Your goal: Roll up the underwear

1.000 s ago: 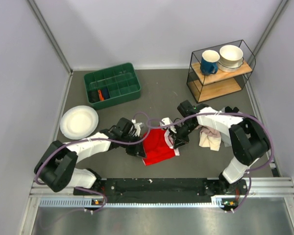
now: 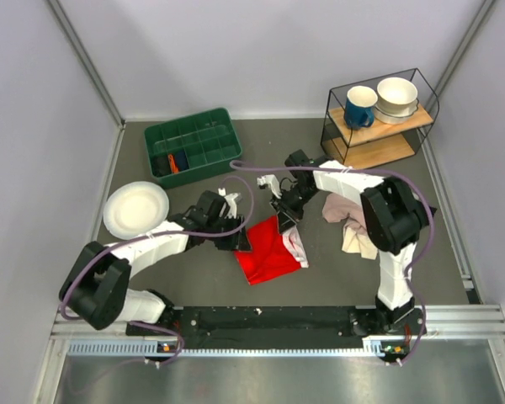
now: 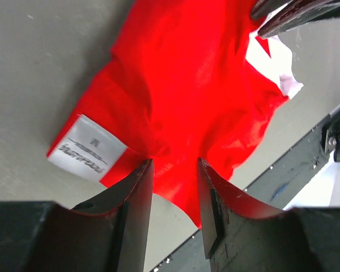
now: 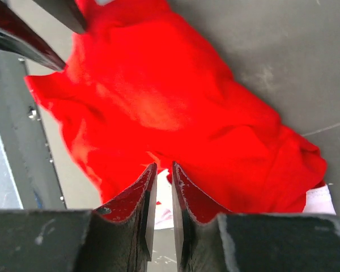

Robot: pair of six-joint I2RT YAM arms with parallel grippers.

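The red underwear (image 2: 268, 251) lies spread on the grey table between both grippers, with white showing along its right edge. A white waistband label (image 3: 88, 148) faces up in the left wrist view. Over the left side of the cloth, my left gripper is part open, red fabric visible beyond the gap. My right gripper stands at the cloth's far right part; only a narrow gap separates its fingertips, and red and white fabric shows behind them. Whether either pair of fingers touches the cloth is hard to tell.
A green divided box (image 2: 194, 145) sits at the back left, with a white plate (image 2: 135, 209) in front of it. At the back right stands a wire shelf (image 2: 379, 154) holding a blue mug and bowls. Crumpled pale cloths (image 2: 353, 223) lie under the right arm.
My right gripper has moved left and toward the back, from the cloth's right side to its far part. The left gripper has shifted slightly toward the back. The cloth lies nearly where it was.
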